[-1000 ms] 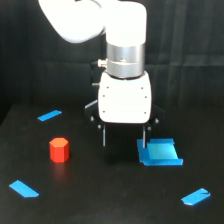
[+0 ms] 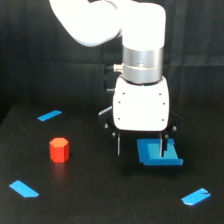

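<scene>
A red hexagonal block (image 2: 59, 150) rests on the dark table at the left. To the right lies a blue square tray (image 2: 172, 160), its back edge partly hidden behind my gripper. My gripper (image 2: 140, 152) hangs open with its thin fingers wide apart, and the left part of the blue tray shows between them. Its right finger (image 2: 162, 146) overlaps the tray in the camera view; whether it touches the tray cannot be told. The red block is well to the gripper's left, apart from it.
Strips of blue tape mark the table at the back left (image 2: 49, 115), front left (image 2: 23, 189) and front right (image 2: 196, 197). The front middle of the dark surface is clear. A black curtain (image 2: 30, 60) hangs behind.
My gripper has shifted to the right, and its right finger now stands in front of the tray. The red block and the tray have stayed in place.
</scene>
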